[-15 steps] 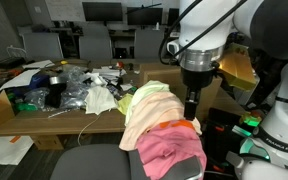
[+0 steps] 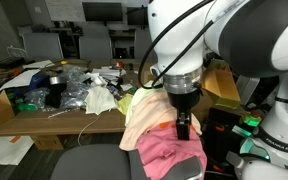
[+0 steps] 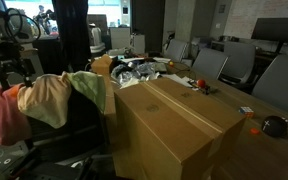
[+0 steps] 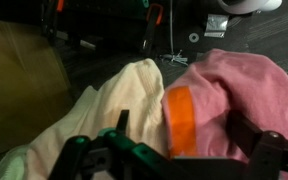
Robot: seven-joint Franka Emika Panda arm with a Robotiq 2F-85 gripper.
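Observation:
A pink cloth (image 2: 171, 152) carrying an orange patch on its edge drapes over the front of a grey chair back, with a peach cloth (image 2: 146, 112) beside it. A pale green cloth (image 3: 89, 84) lies further along in exterior view 2. My gripper is open, its dark fingers (image 4: 246, 134) spread above the pink and peach cloths in the wrist view. Nothing is seen gripped between them. In exterior view 1 the fingers reach down in front of the pink cloth; whether they touch it I cannot tell.
A large cardboard box (image 3: 174, 120) stands beside the cloths. Behind them, a long table (image 2: 59, 124) carries plastic bags, white cloth and other clutter. A grey chair (image 2: 89, 160) is close by at the front. Dark floor with loose cables lies beneath the arm.
My arm has come down and somewhat leftward in exterior view 1, bringing the fingers lower over the pink cloth. The cloths look much the same.

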